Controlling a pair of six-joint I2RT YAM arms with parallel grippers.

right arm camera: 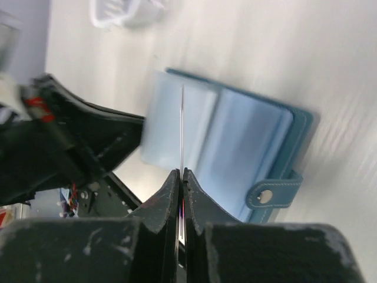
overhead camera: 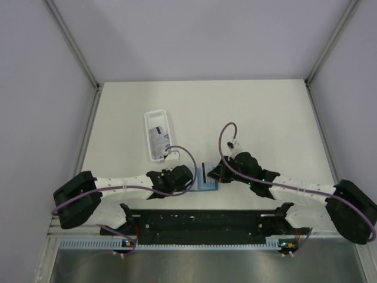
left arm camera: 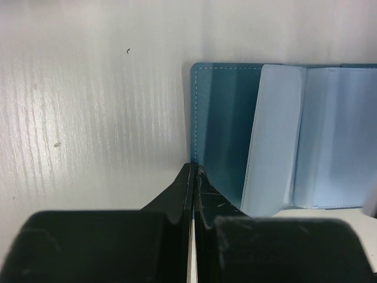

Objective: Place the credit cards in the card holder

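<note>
The blue card holder lies open near the table's front, its teal cover and pale pocket flaps showing in the left wrist view. My right gripper is shut on a thin card, seen edge-on over the holder's pockets. In the top view, this card shows a dark stripe. Whether its far edge touches a pocket is unclear. My left gripper stands shut at the cover's left edge; I cannot see whether the edge is pinched.
A white tray with grey card material inside stands behind the left gripper. The two arms are close together around the holder. The table's back and right parts are clear.
</note>
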